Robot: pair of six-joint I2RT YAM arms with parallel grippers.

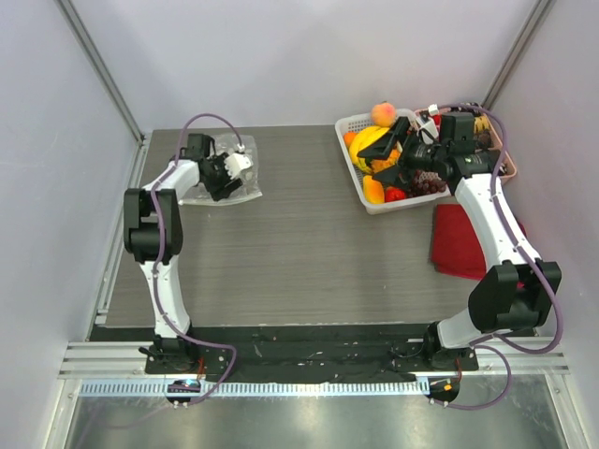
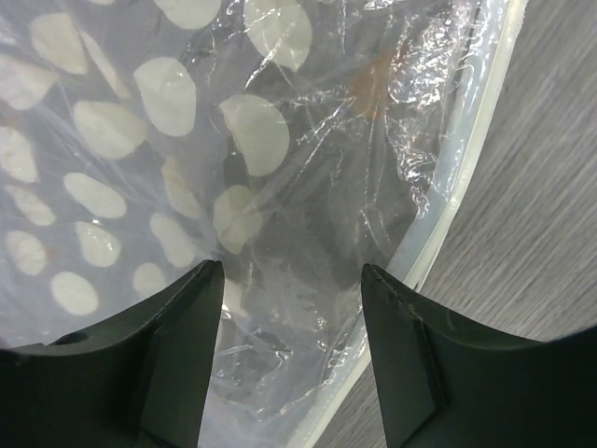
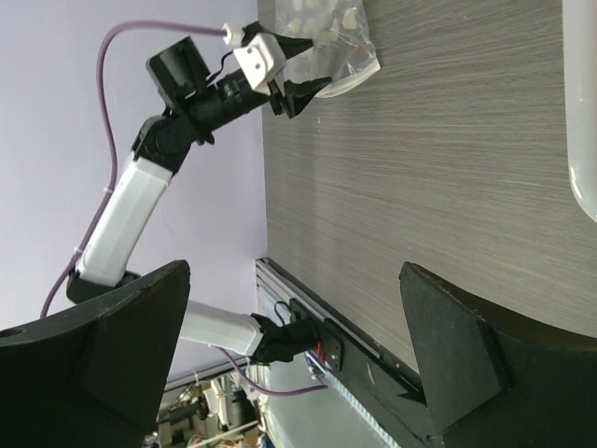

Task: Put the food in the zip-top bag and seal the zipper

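The clear zip top bag (image 1: 247,187) with pale spots lies at the table's back left. My left gripper (image 1: 225,173) is over it; in the left wrist view its fingers (image 2: 168,355) stand apart near the bag's edge strip (image 2: 457,187), with plastic beneath them. A white basket (image 1: 384,208) at the back right holds bananas (image 1: 365,145), a peach (image 1: 383,114), a mango (image 1: 372,190), grapes (image 1: 429,184) and other foods. My right gripper (image 1: 393,150) hangs open above it, with nothing seen held.
A second, pink basket (image 1: 505,168) stands behind the right arm. A red folded cloth (image 1: 454,243) lies at the right. The middle of the table (image 1: 290,262) is bare.
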